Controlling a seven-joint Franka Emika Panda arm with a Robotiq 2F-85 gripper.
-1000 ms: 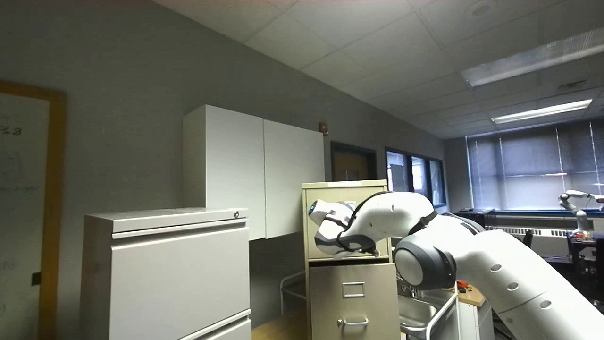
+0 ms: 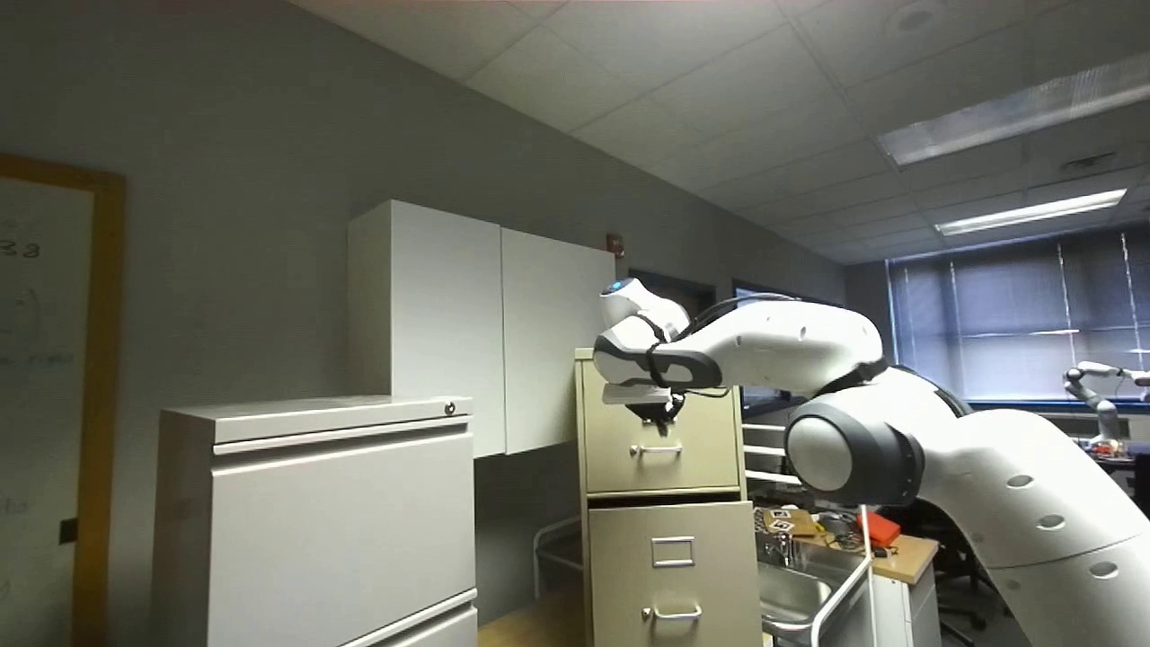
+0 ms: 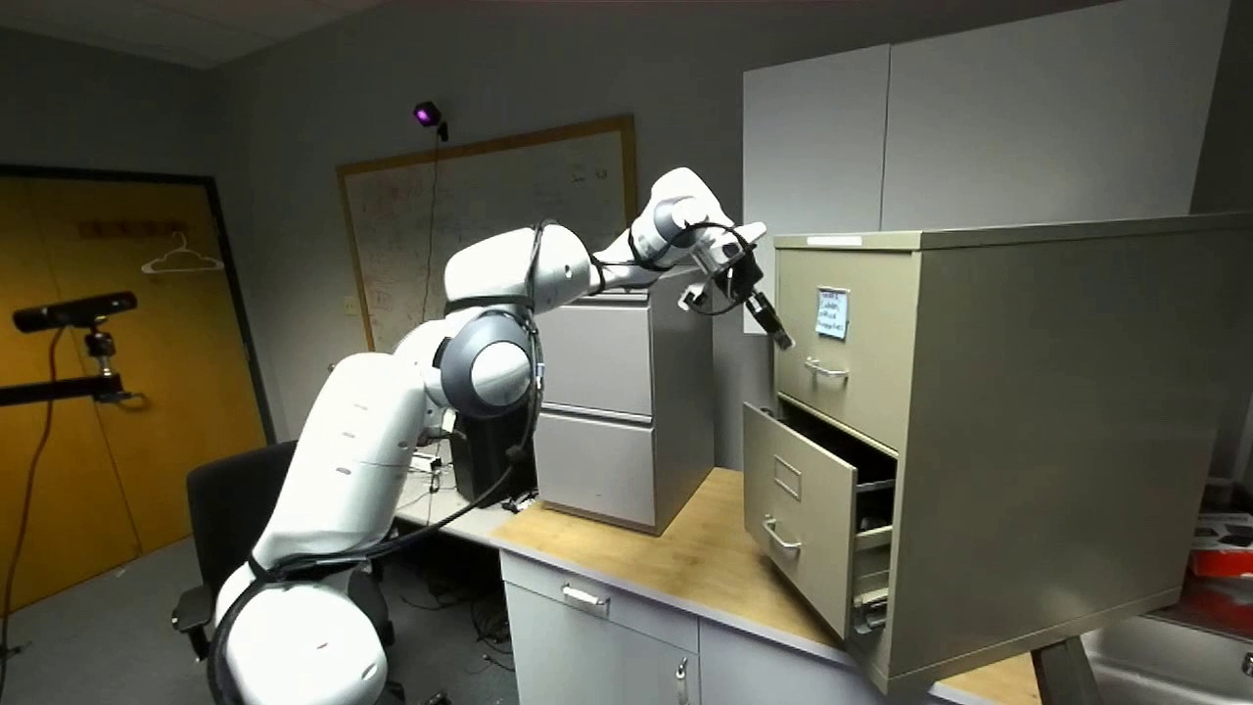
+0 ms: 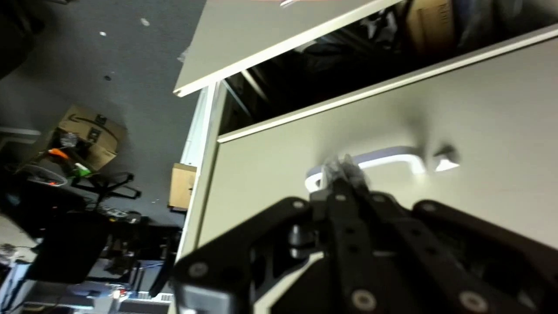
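A tan filing cabinet (image 3: pixel 1045 446) stands on the counter. The upper drawer (image 3: pixel 843 335) is closed, with a bar handle (image 3: pixel 825 369) and a paper note on its front. Below it, the lower drawer (image 3: pixel 799 505) stands partly open, its own handle (image 3: pixel 781 537) facing out. My gripper (image 3: pixel 783 340) points downward in front of the upper drawer, near that handle. In the wrist view my gripper is shut and overlaps the left part of the upper handle (image 4: pixel 392 156). Nothing shows between the fingers; whether they touch the bar, I cannot tell.
A grey cabinet (image 3: pixel 623 405) stands on the counter to the left, with bare wood (image 3: pixel 717 552) between. White wall cabinets (image 2: pixel 501 323) hang behind. A sink (image 2: pixel 792 593) lies at the right. The open lower drawer juts out below my gripper.
My arm has risen from around the top of the lower drawer to the upper drawer's height, its wrist now higher in exterior view 1. The drawers look unmoved.
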